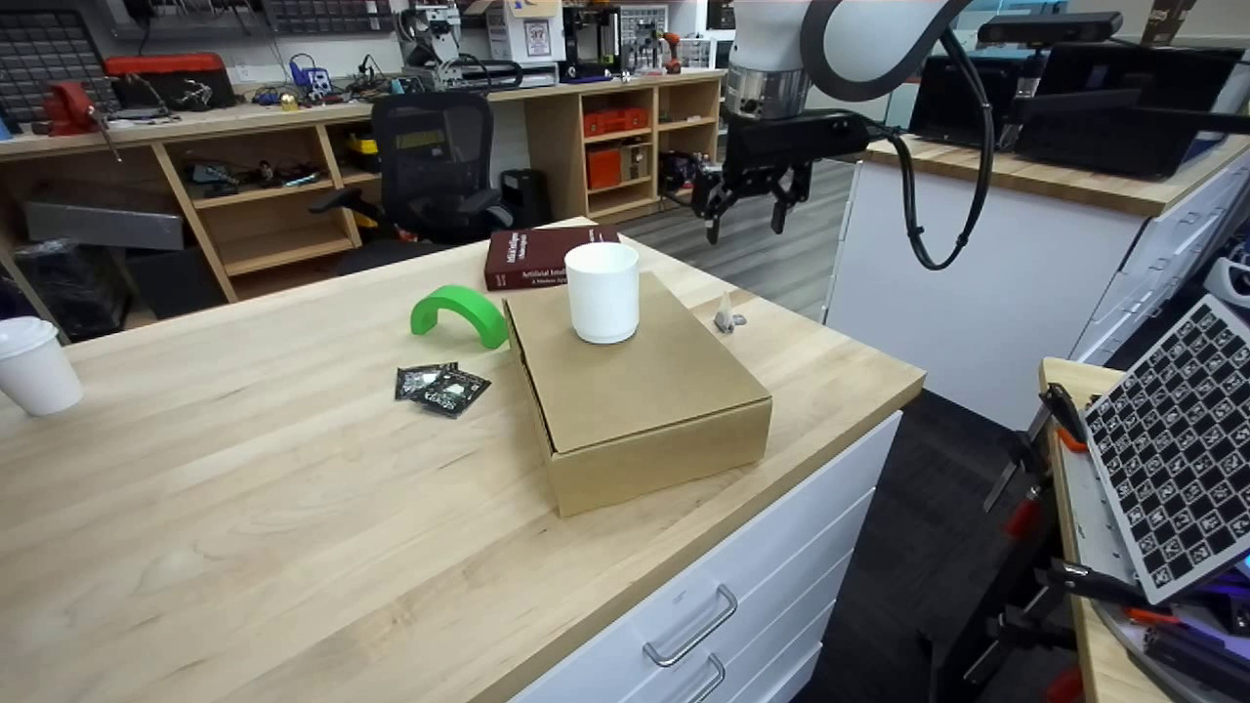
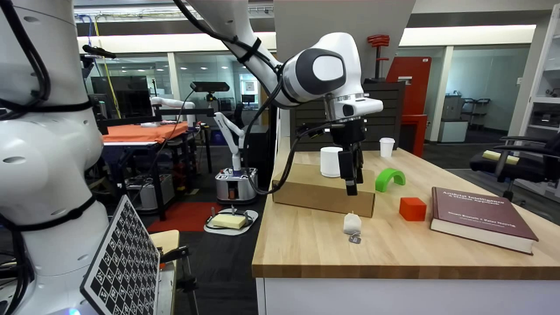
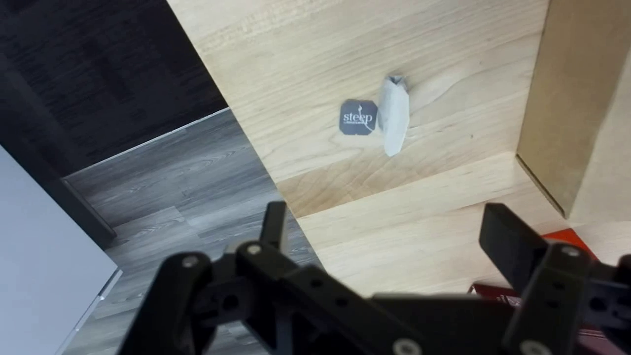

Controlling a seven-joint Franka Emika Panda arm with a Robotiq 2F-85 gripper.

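Observation:
A white tea bag (image 3: 394,115) with a grey "steep" tag (image 3: 358,117) lies on the bare wood beside the cardboard box. My gripper stands open above the table, its fingers wide apart and nothing between them. In the wrist view the tea bag shows beyond the fingertips, clear of both. From the first exterior view, the gripper (image 1: 746,225) hangs higher than the tea bag (image 1: 726,312). A white cup (image 1: 604,293) sits upright on top of the cardboard box (image 1: 656,375).
Around the box are a green arch (image 1: 460,311), two dark sachets (image 1: 452,392), a maroon book (image 2: 480,215) and a red cube (image 2: 412,209). A white paper cup (image 1: 35,365) stands farther off. The table edge runs close to the tea bag.

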